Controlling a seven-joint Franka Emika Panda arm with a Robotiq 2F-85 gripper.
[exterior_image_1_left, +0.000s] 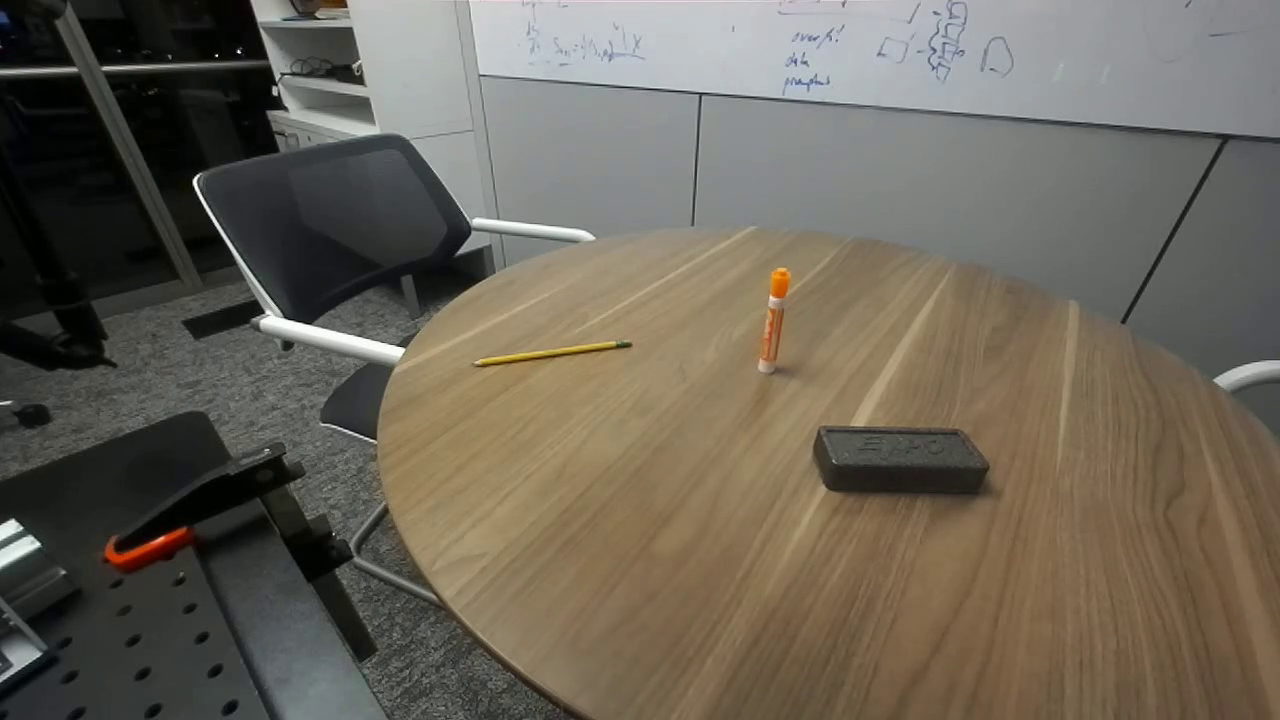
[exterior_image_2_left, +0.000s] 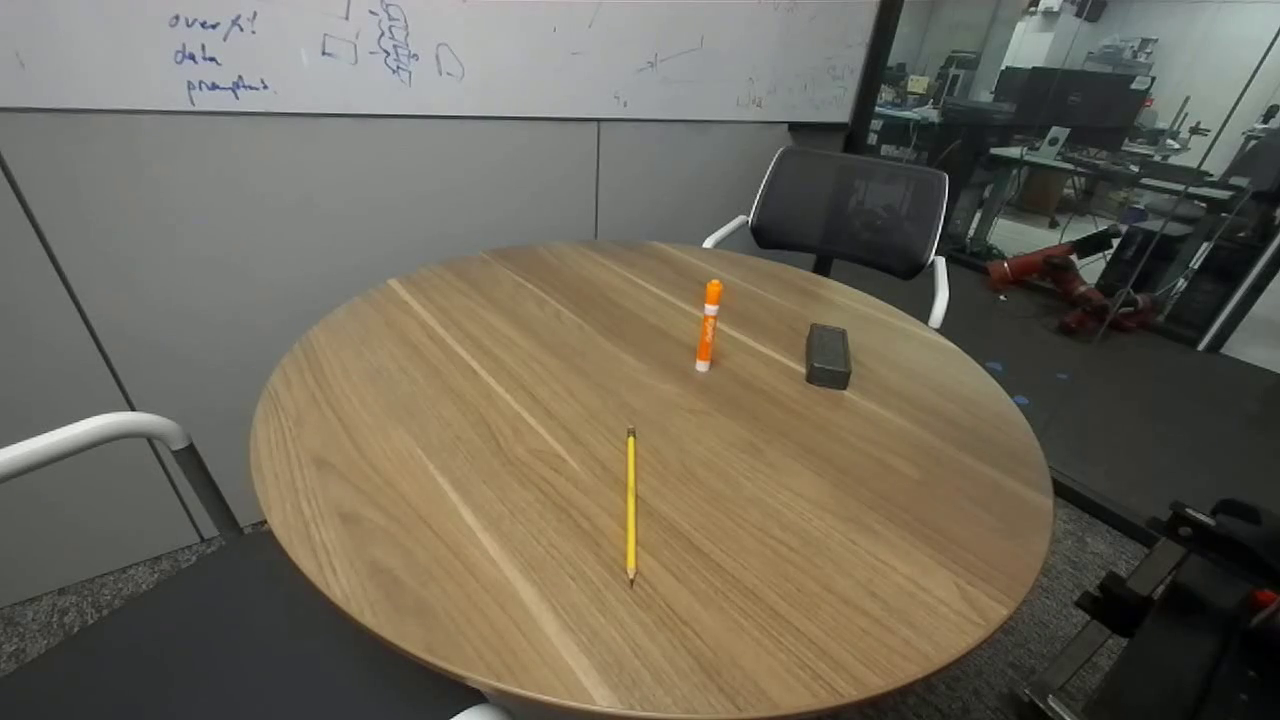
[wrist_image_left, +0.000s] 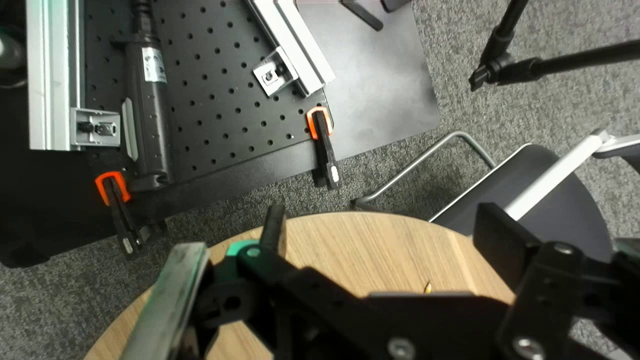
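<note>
On the round wooden table, an orange marker stands upright with its orange cap at the top. A black eraser lies flat to the marker's right and nearer the front in the first exterior view. The yellow pencil lies by itself, its point toward the bottom in the second exterior view. My gripper appears only in the wrist view, over the table edge, fingers wide apart and nothing between them. Only the pencil's tip peeks out there above the gripper body; marker and eraser are hidden from that view.
A black perforated bench with metal rails and orange clamps sits beside the table. Mesh-backed chairs stand around it. Wide stretches of tabletop are bare. A whiteboard hangs on the wall behind.
</note>
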